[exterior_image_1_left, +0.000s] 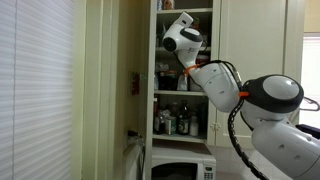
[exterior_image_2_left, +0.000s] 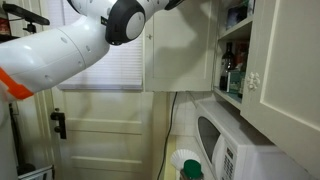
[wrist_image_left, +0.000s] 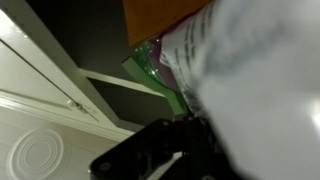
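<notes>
A pale packet with blurred print (wrist_image_left: 255, 85) fills the right of the wrist view, very close to the camera. My dark gripper is at the bottom middle and is shut on this packet; the fingertips are partly covered by it. In exterior view 1 the gripper (exterior_image_1_left: 183, 18) is at the upper shelves of the open cupboard, small and hard to make out. Exterior view 2 shows only the arm (exterior_image_2_left: 75, 50), with the gripper out of frame.
Beside the packet are a green strip (wrist_image_left: 155, 85) and an orange-brown surface (wrist_image_left: 155, 15). Jars and bottles (exterior_image_1_left: 180, 122) crowd a lower shelf. Below stands a white microwave (exterior_image_1_left: 182, 160). An open cupboard door (exterior_image_1_left: 252, 60) flanks the shelves on the left.
</notes>
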